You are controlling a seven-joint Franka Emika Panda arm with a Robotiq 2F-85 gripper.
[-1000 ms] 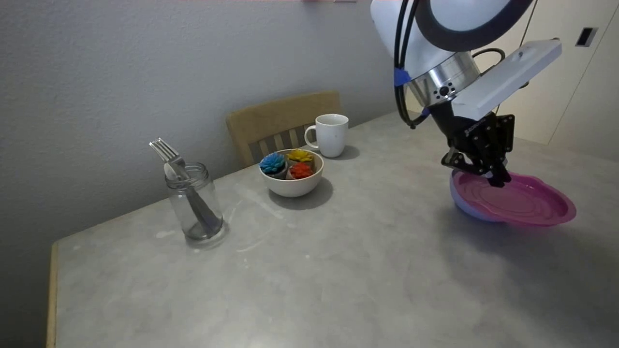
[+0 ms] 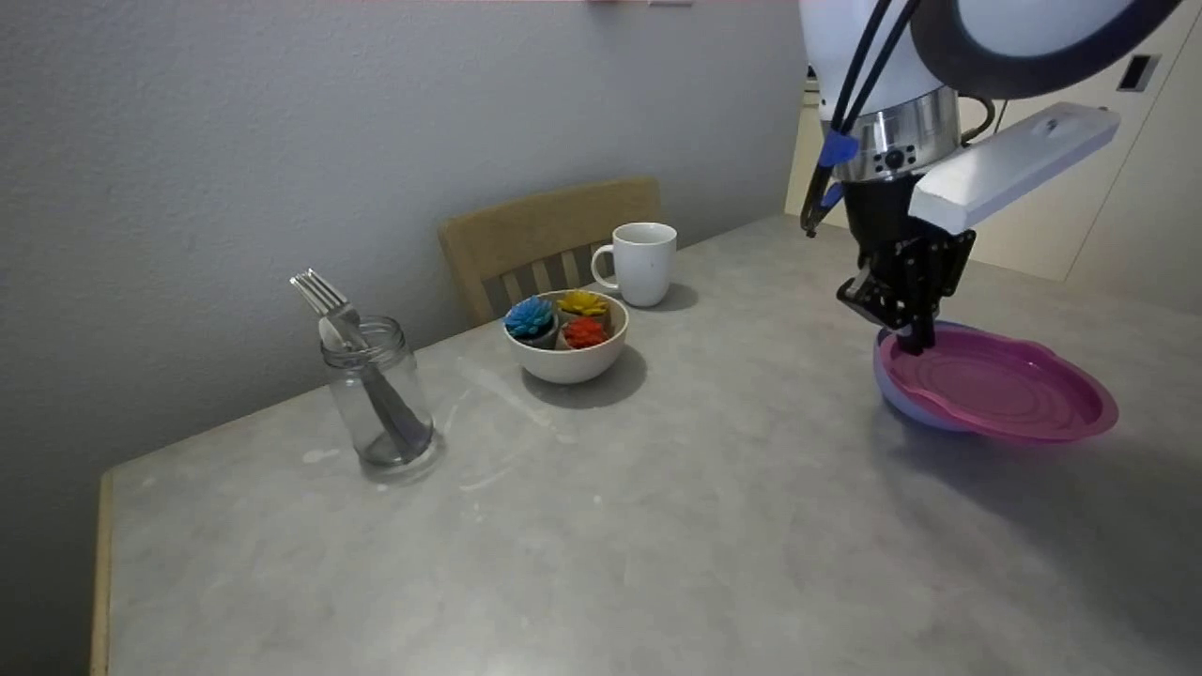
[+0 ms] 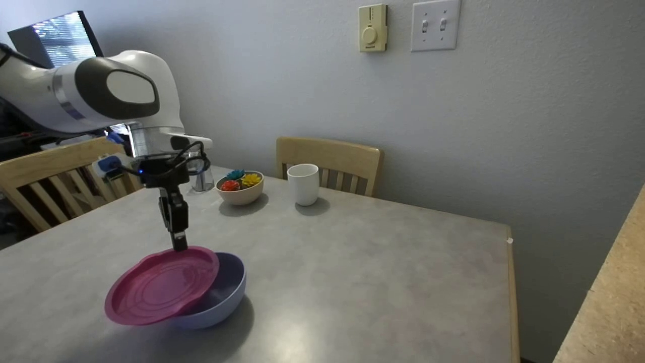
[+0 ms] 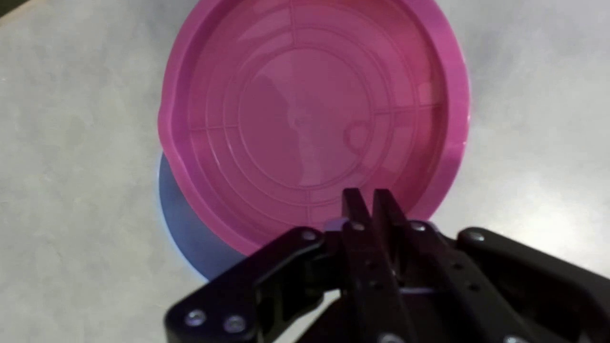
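Note:
A pink lid (image 2: 1003, 383) lies tilted and off-centre across a blue-violet bowl (image 3: 227, 290), leaving part of the bowl uncovered. From above, my gripper (image 2: 918, 340) points down at the lid's rim and is shut on it. In the wrist view the gripper has its two fingers close together, with a narrow gap at the tips, over the near edge of the pink lid (image 4: 303, 114). The fingers hide the exact place of contact. Below the lid, a crescent of the bowl (image 4: 194, 228) shows at lower left.
A white mug (image 2: 644, 265), a white bowl (image 2: 569, 362) of colourful succulents and a glass jar (image 2: 383, 411) with cutlery stand along the wall side. Wooden chairs (image 3: 329, 158) are beyond the table. The table's middle (image 2: 676, 507) is clear.
My gripper has swung from a slanted pose to a more upright one, its fingertips shifting left and slightly up in exterior view 1. Lid and bowl look almost unmoved.

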